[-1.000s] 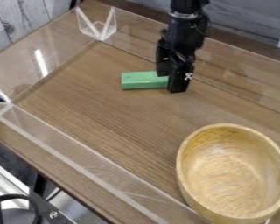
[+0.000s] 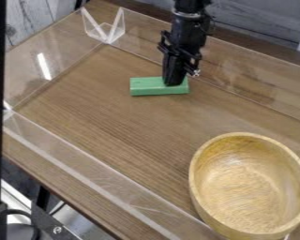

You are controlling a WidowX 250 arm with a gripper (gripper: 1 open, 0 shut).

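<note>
A green rectangular block point(image 2: 150, 87) lies on the wooden table point(image 2: 102, 131) in the upper middle. The black gripper point(image 2: 174, 77) reaches down from the top of the view onto the block's right part. Its fingertips are dark and small, and nothing can be made out clearly between them.
A large yellow bowl point(image 2: 244, 187) sits at the lower right. A clear plastic piece point(image 2: 104, 28) stands at the upper left. Transparent walls edge the table's left side. The middle and lower left of the table are clear.
The gripper has moved left and a little up in the view, from beside the block's right end to over its right part. The block looks unmoved.
</note>
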